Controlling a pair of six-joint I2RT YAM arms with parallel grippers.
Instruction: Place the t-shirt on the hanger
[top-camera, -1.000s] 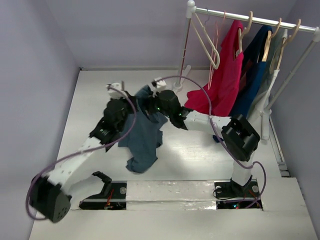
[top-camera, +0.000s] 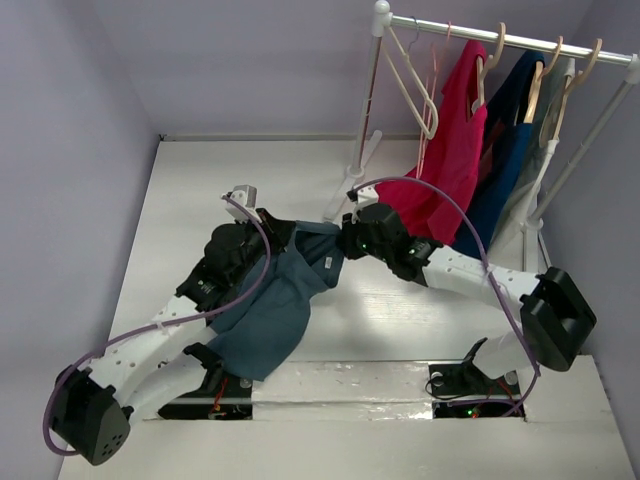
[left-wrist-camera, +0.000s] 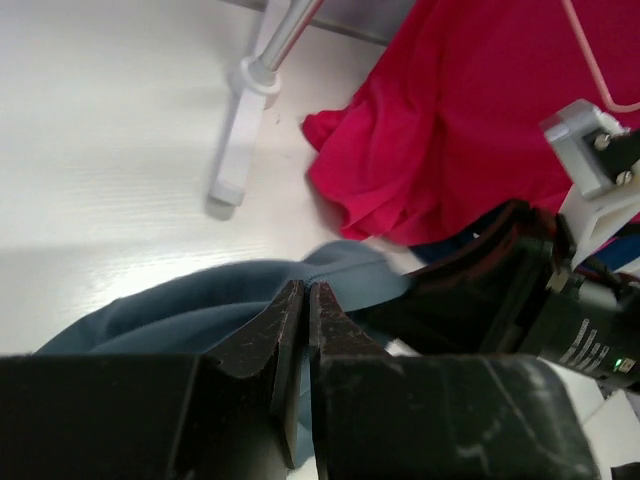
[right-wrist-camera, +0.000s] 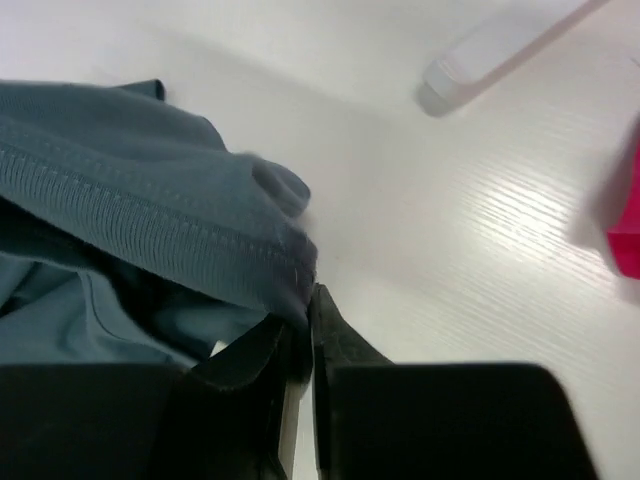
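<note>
The blue-grey t-shirt (top-camera: 265, 310) hangs between my two grippers, its upper edge stretched across and the lower part trailing toward the near side over the white table. My left gripper is shut on the edge of the shirt, which runs out to both sides of its fingertips. On the right, a fold of the cloth (right-wrist-camera: 200, 225) ends between the close-set fingertips of my right gripper. A small white label shows beside that hold in the top view. An empty white hanger (top-camera: 408, 85) hangs at the rack's left end.
The rack's rail (top-camera: 530, 42) also carries a pink hanger, a crimson garment (top-camera: 455, 150), a navy garment (top-camera: 500, 150) and a pale one. The rack's white foot (left-wrist-camera: 238, 150) stands just beyond the grippers. Bare table (top-camera: 180, 220) lies at the left.
The grippers came apart with the shirt, the right one moving right. The shirt now slants down to the left.
</note>
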